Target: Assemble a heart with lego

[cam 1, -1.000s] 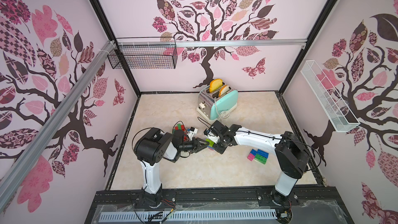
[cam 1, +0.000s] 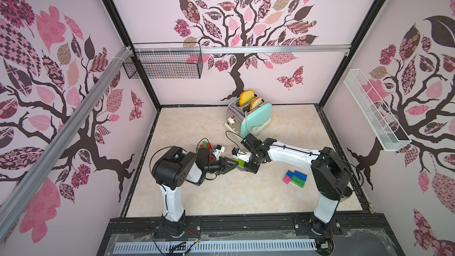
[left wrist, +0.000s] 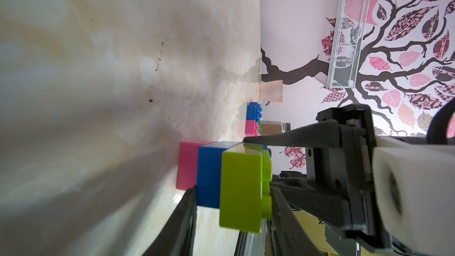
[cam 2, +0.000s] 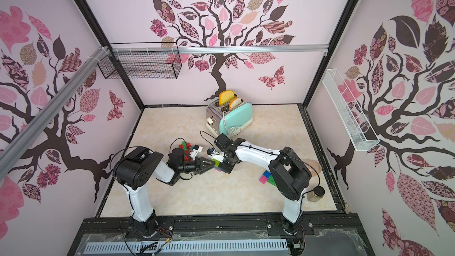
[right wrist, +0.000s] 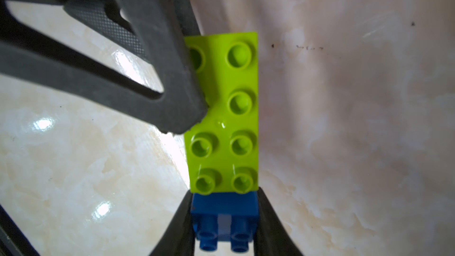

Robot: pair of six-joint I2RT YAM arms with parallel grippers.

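Note:
In the left wrist view a lime green brick [left wrist: 240,189] lies on a blue brick [left wrist: 210,175], with a pink brick [left wrist: 190,161] beneath. My left gripper is shut around the lime and blue pair, one finger at the studs and the other under the blue. In the right wrist view, a left finger [right wrist: 189,99] rests over the lime studs. Blue with studs [right wrist: 224,206] sticks out past the lime brick's end, and my right gripper is shut on it from both sides. Whether this is the same blue brick cannot be told.
At right lie loose blue bricks [cam 1: 299,174], a green one [cam 1: 297,182] and a pink one [cam 1: 286,180]. Red and green bricks [cam 1: 203,146] sit behind the left gripper. A toaster [cam 1: 256,116] stands at the back. The front middle of the table is clear.
The right arm has shifted slightly, with its gripper and its forearm a little farther back, uncovering a jar at the right edge. The left arm looks unmoved.

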